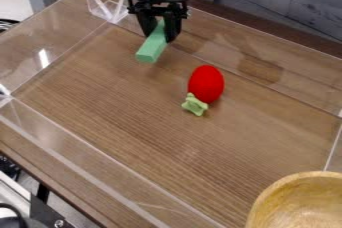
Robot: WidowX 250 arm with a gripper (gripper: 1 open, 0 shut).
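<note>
My black gripper (158,12) is at the top centre of the camera view, shut on a long mint-green object (152,48) that hangs below it at a slant. A red oval object (206,82) lies to the right and nearer on the wooden table (120,142), with a small light-green piece (195,104) just in front of it.
A clear plastic item (104,6) sits at the back left, beside the gripper. A large yellow bowl (302,208) is at the front right corner. A brown wooden edge runs along the back right. Much of the table's middle and front is clear.
</note>
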